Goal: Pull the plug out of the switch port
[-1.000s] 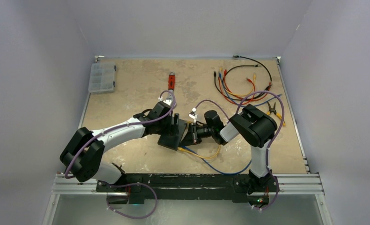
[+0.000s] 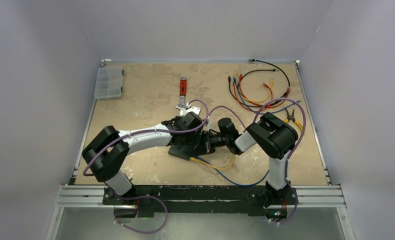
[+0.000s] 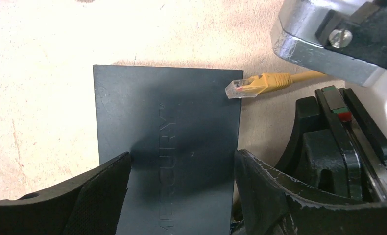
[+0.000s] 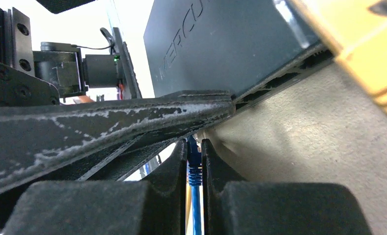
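Note:
A dark flat switch marked MERCURY (image 3: 167,88) lies on the table, its ports along one edge. My left gripper is part open over it, one fingertip above its top and the other at its right edge. In the right wrist view a dark finger (image 4: 221,104) of that gripper lies along the port edge. My right gripper is shut on a blue plug (image 4: 195,159) close to that edge. The plug's tip is hidden, so I cannot tell whether it sits in a port. A yellow plug (image 3: 260,84) shows its clear end, out of the ports.
Yellow and blue cables (image 2: 218,168) run right from the switch. Behind it lies a red-handled wrench (image 2: 183,87). Loose cables (image 2: 258,102) and pliers (image 2: 291,116) are at the right, a clear box (image 2: 109,82) at the back left. The two grippers are crowded together.
My left arm has moved right across the switch, bringing its gripper up against the right one. The right arm stays where it was.

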